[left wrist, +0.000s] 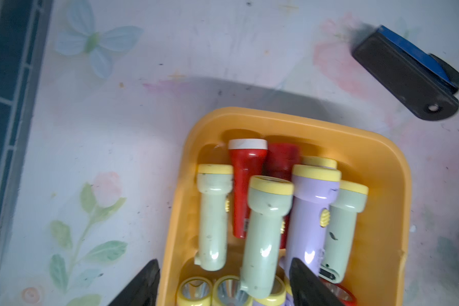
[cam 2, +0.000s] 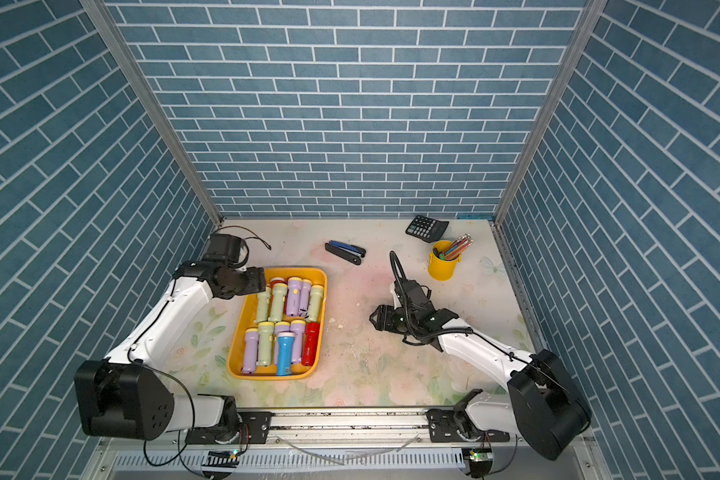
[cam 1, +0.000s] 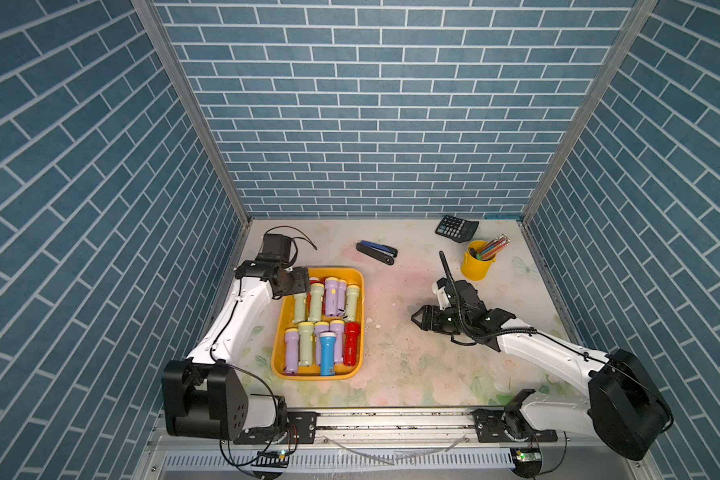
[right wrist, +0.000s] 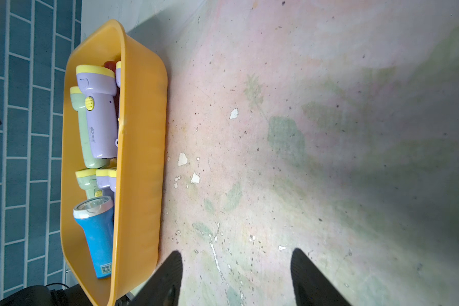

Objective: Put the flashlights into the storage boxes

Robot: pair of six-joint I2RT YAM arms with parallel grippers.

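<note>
An orange storage box (cam 1: 358,352) on the left holds several flashlights, pale green, lavender, red and blue (cam 1: 327,356), lying in two rows. In the left wrist view a green flashlight (left wrist: 260,239) and a lavender one (left wrist: 308,224) lie uppermost. My left gripper hangs over the box's back-left part, fingers apart, with nothing seen held between them. My right gripper stands open above bare table to the right of the box, nothing between its fingers.
A black-and-blue stapler (cam 1: 374,253) lies behind the box. A calculator (cam 1: 456,229) and a yellow cup of pencils (cam 1: 476,265) stand at the back right. The middle table is clear.
</note>
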